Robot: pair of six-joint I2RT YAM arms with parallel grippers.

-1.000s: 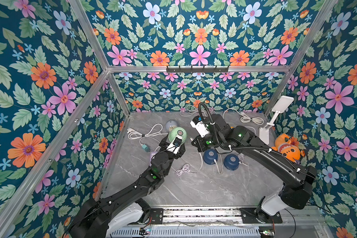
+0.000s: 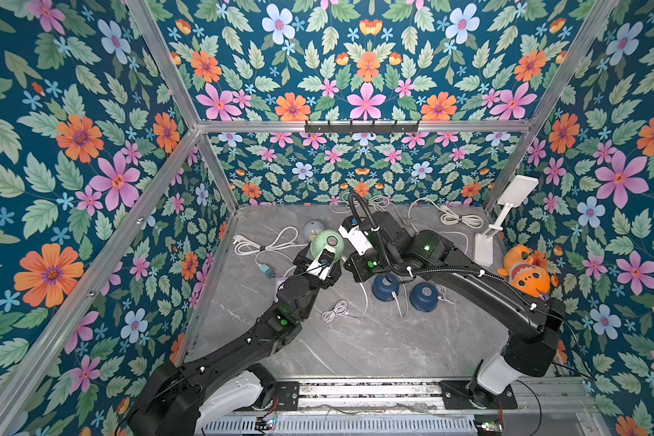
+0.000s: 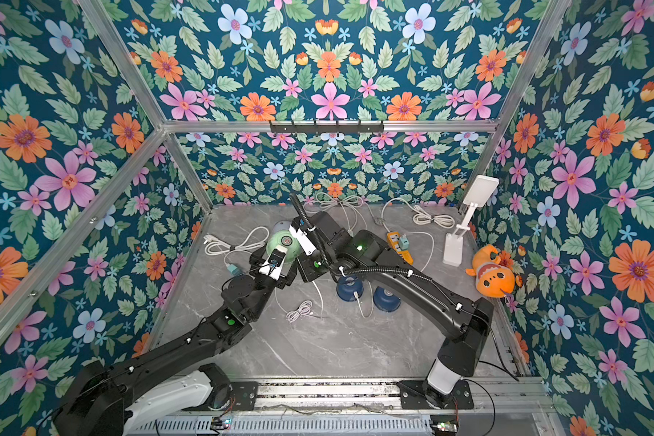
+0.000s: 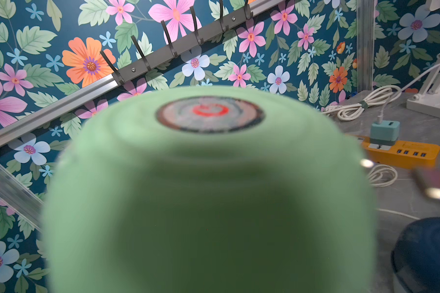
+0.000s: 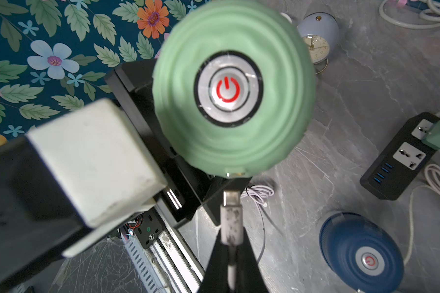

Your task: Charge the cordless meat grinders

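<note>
A green grinder (image 2: 325, 244) with a red power symbol on its round top button stands between the spread fingers of my left gripper (image 2: 325, 266). It fills most of the left wrist view, hiding those fingers, so how firmly they touch it cannot be told. My right gripper is shut on a pale cable plug (image 5: 231, 217). In the right wrist view the plug's metal tip points at a small port (image 5: 234, 172) low on the green grinder's edge, with a narrow gap showing. Two blue grinders (image 2: 386, 287) (image 2: 423, 296) stand on the table, white cables near them.
A dark power strip (image 5: 398, 156) carries a green adapter; an orange strip (image 4: 410, 152) has a teal one (image 4: 384, 130). A small clock (image 5: 320, 36), a white stand (image 3: 463, 225) and an orange toy (image 3: 494, 272) surround the work area. The front table is mostly clear.
My right gripper has moved left, bringing the plug closer to the green grinder. The left gripper and green grinder have shifted only slightly.
</note>
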